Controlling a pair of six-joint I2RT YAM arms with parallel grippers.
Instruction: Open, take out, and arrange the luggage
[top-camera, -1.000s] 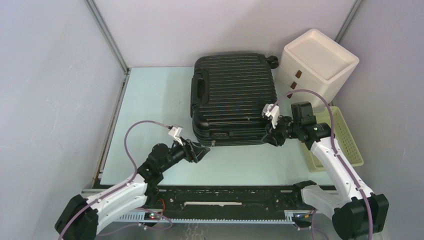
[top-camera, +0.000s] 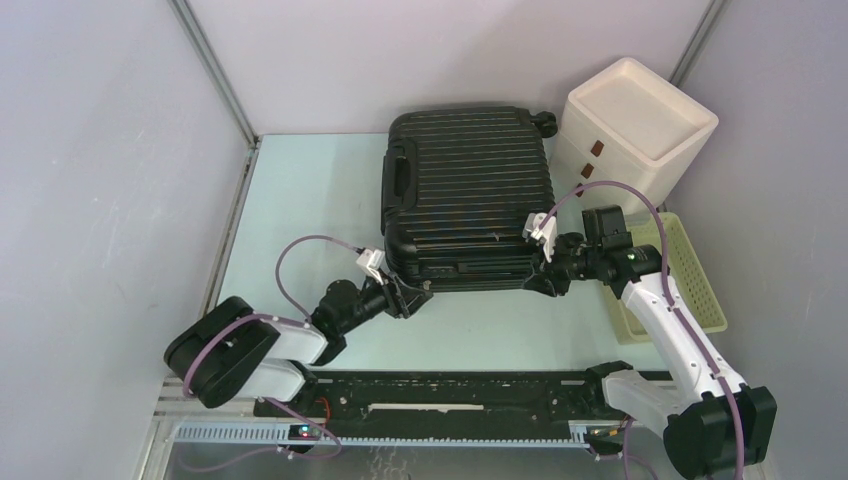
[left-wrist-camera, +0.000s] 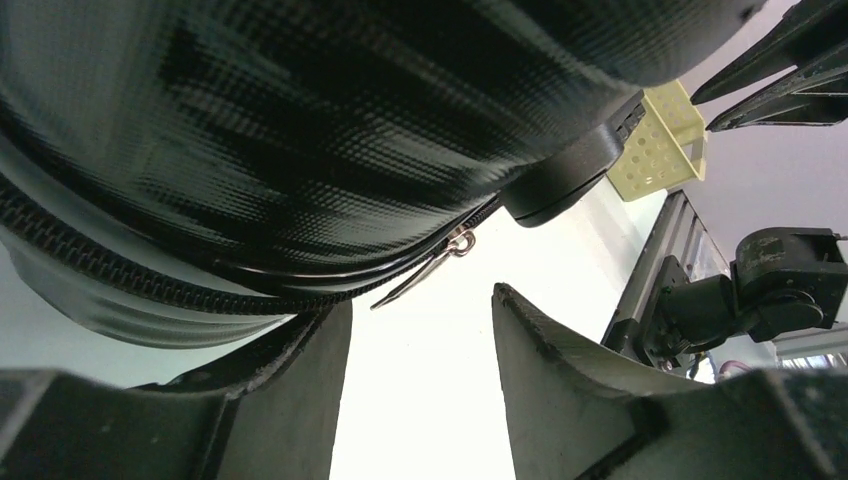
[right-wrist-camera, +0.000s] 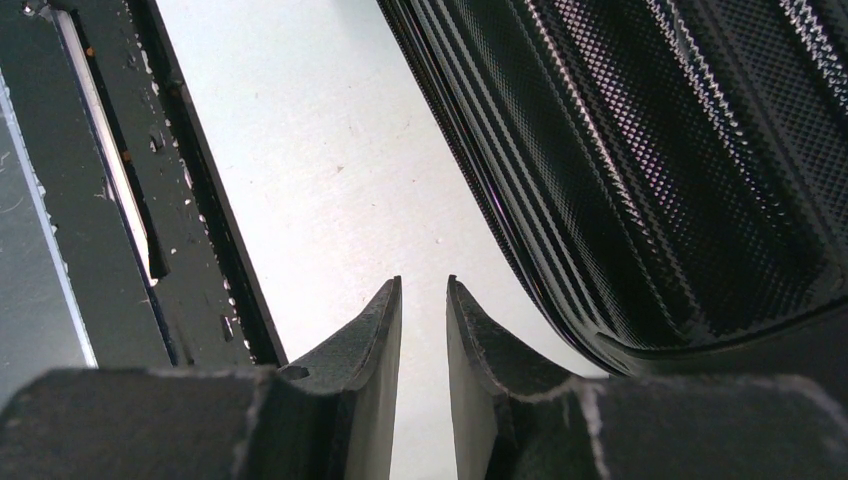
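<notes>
A black ribbed suitcase (top-camera: 475, 180) lies flat at the back middle of the table, its front side facing the arms. In the left wrist view, a small metal zipper pull (left-wrist-camera: 415, 281) hangs from the suitcase's dark zipper (left-wrist-camera: 190, 292). My left gripper is open around that pull, which lies nearer the left finger (left-wrist-camera: 330, 350); no grip on it shows. At the suitcase's front right corner is my right gripper, partly open over bare table, with nothing between its fingers. In the right wrist view, the suitcase's side (right-wrist-camera: 600, 200) passes close by it on the right.
A white drawer unit (top-camera: 640, 110) stands behind on the right, with a yellow-green basket (top-camera: 700, 275) in front of it, partly behind the right arm. Bare table (top-camera: 310, 200) shows left of the suitcase and along its front.
The left arm has moved right and slightly up, bringing its gripper to the suitcase's front left edge at the zipper pull. The right arm has hardly moved, and the suitcase stays where it was.
</notes>
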